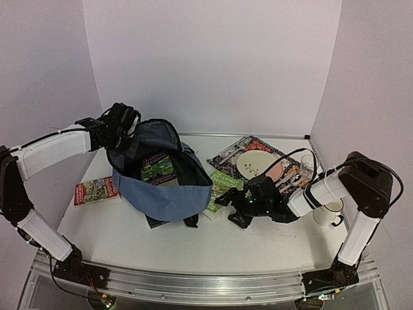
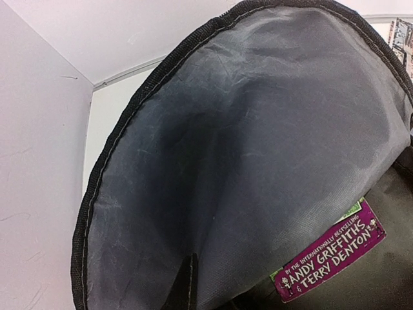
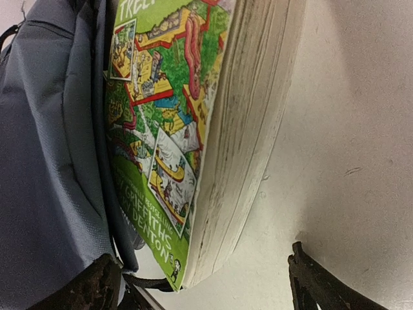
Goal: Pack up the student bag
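Note:
The blue bag (image 1: 161,201) stands with its mouth open, a dark-covered book (image 1: 158,169) inside. My left gripper (image 1: 134,134) is shut on the bag's upper rear edge; the lining hides most of its fingers (image 2: 184,287) in the left wrist view. Right of the bag lies a thick green book (image 1: 222,185), partly against the bag's side. My right gripper is open low over the table, its fingers spread either side of the green book's near corner but apart from it. A red book (image 1: 96,191) lies left of the bag.
On the right, a patterned mat (image 1: 229,154) holds a plate (image 1: 255,163), cutlery and a glass (image 1: 306,165). A white mug (image 1: 328,213) stands near the right edge. A dark corner (image 1: 155,222) shows under the bag. The table's front is clear.

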